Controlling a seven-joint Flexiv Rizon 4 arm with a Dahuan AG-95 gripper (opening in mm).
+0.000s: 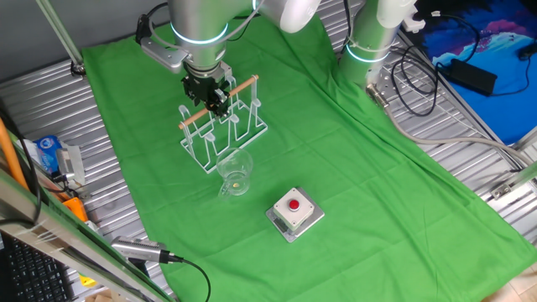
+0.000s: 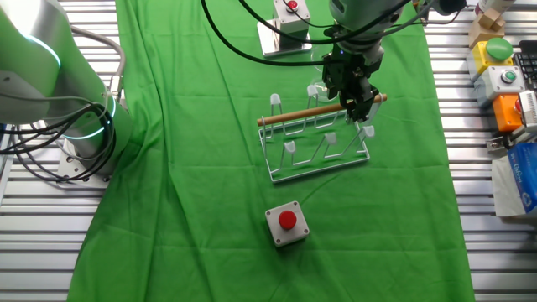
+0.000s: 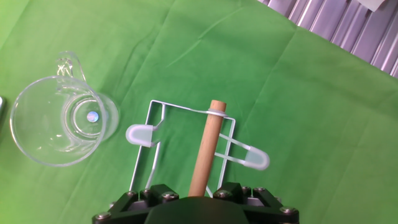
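Observation:
The white wire rack (image 1: 210, 159) with a wooden top bar (image 1: 243, 86) stands on the green cloth. Over this bar is my gripper (image 1: 220, 109), pointing down; in the wrist view the bar (image 3: 208, 146) runs beneath the black finger linkages. The fingertips are hidden there, so I cannot tell how far apart they are or whether they touch the bar. A clear glass mug (image 3: 59, 121) is on the cloth beside the rack, apart from the gripper, its handle (image 3: 69, 62) towards the top of the wrist view. In exterior view 2 the arm mostly hides the mug.
A grey box with a red button (image 1: 294, 210) sits on a metal plate near the mug. Another red-button box (image 2: 287, 223) lies on the rack's other side. Dark cables (image 2: 252, 50) hang across exterior view 2. The cloth's front right is clear.

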